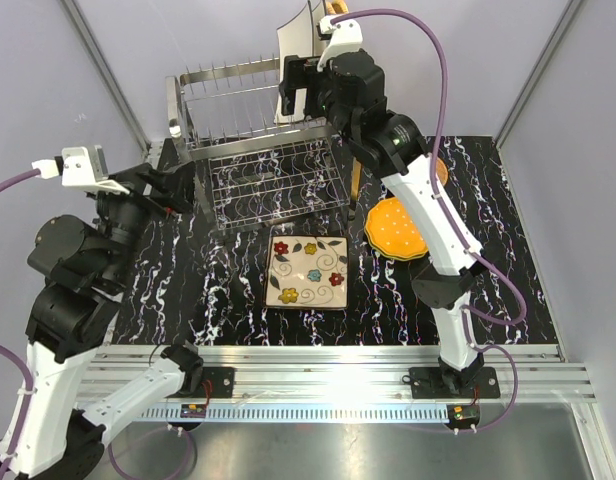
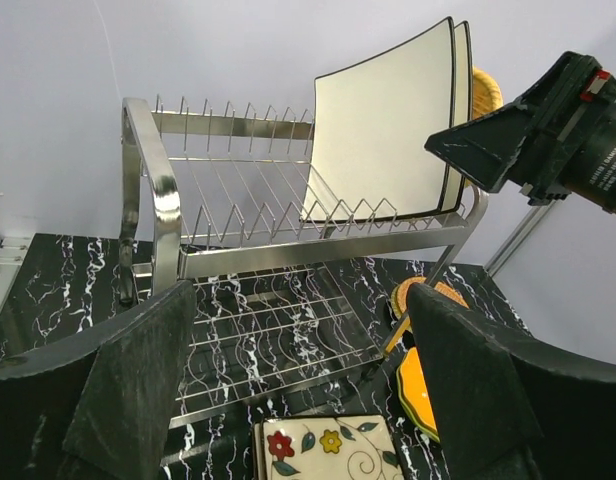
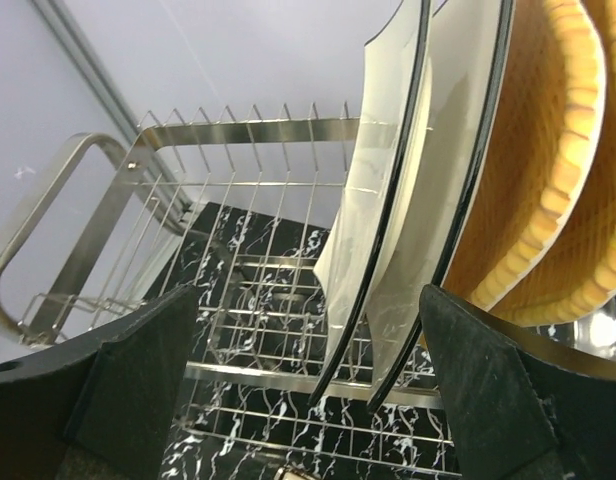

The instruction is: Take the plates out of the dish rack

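Note:
White dark-rimmed plates [image 2: 378, 130] stand upright at the right of the rack's top tier [image 2: 248, 262], with yellow plates [image 3: 548, 200] behind them. My right gripper [image 1: 302, 80] is at these plates, open; in the right wrist view the two white plates' edges lie between its fingers or just above them. My left gripper [image 1: 170, 185] hangs left of the rack, its fingers wide apart with nothing visible between them. A flowered square plate [image 1: 307, 270] lies in front of the rack; yellow round plates [image 1: 393, 228] lie to the right.
The rack's left part and lower tier are empty. Bare marble counter [image 1: 158, 300] shows at the left and around the stacks. Walls border the counter on both sides and behind.

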